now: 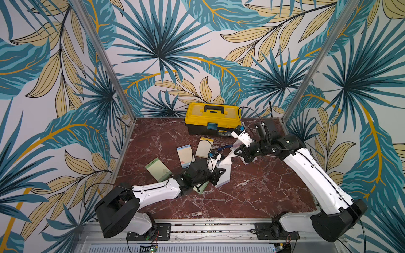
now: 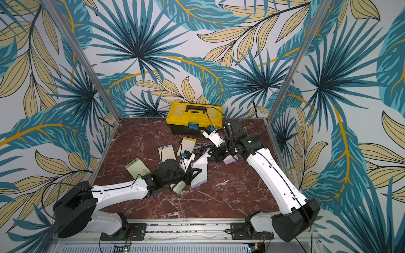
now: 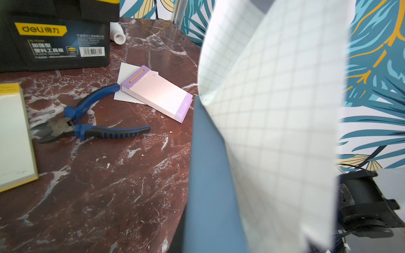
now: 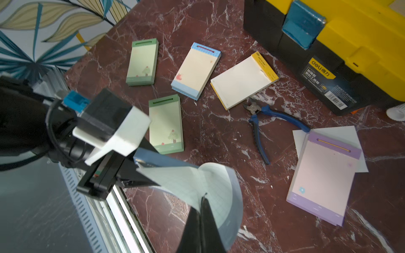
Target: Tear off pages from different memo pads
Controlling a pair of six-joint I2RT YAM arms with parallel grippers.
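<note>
A grid-paper memo pad with a blue binding (image 3: 211,177) is held up by my left gripper (image 1: 215,170), which is shut on it. Its white gridded sheet (image 3: 278,105) is lifted and curled away from the binding. My right gripper is shut on that sheet, which is curled and bent in the right wrist view. Other pads lie on the table: a pink-purple one (image 4: 320,177) on a white sheet (image 4: 358,164), a yellow one (image 4: 240,82), a blue one (image 4: 196,69) and green ones (image 4: 141,63).
Pliers with blue handles (image 4: 282,118) lie between the pads. A yellow and black toolbox (image 1: 211,120) stands at the back. A white roll (image 3: 118,35) is beside it. The front right of the marble table is clear.
</note>
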